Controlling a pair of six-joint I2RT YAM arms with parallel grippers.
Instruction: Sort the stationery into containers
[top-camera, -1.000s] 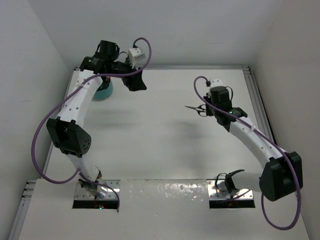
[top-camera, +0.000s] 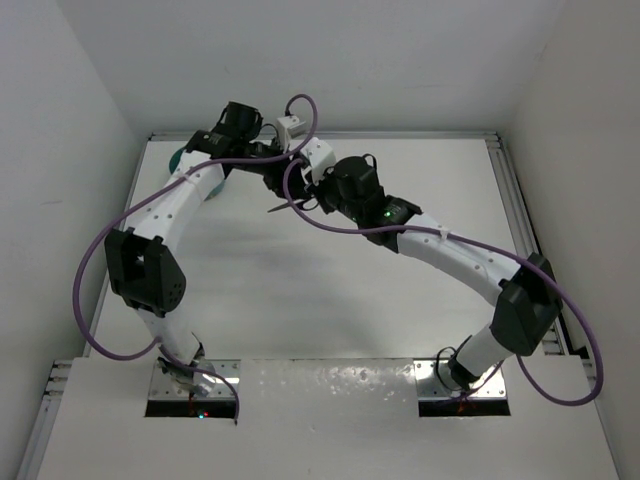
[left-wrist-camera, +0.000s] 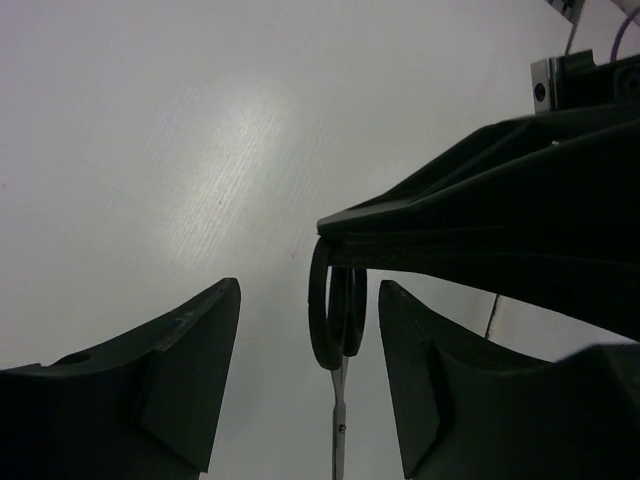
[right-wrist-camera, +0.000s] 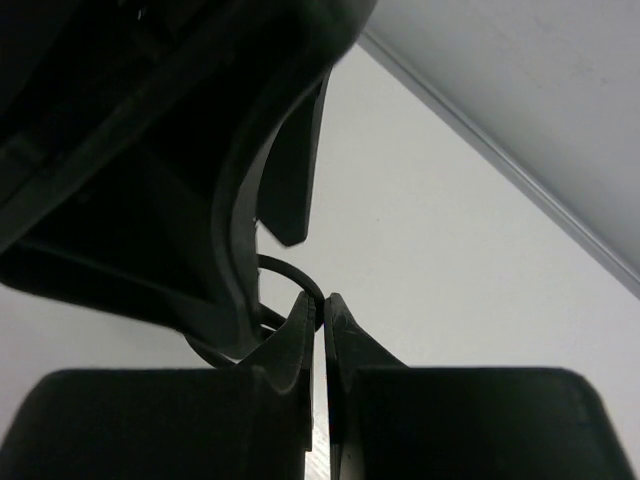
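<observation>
My two grippers meet over the upper middle of the table in the top view. Scissors (top-camera: 284, 205) with black handles are pinched in my shut right gripper. In the left wrist view the scissors' handle (left-wrist-camera: 322, 315) sits between the parted fingers of my left gripper, blades pointing downward; whether these fingers touch it is not clear. In the right wrist view, the dark body of the left gripper looms over the handle loops.
A teal container (top-camera: 175, 160) stands at the table's back left, largely behind my left arm. The rest of the white table (top-camera: 300, 290) is clear.
My right gripper has carried the scissors leftward to the middle, and my left gripper has moved right and down to meet it.
</observation>
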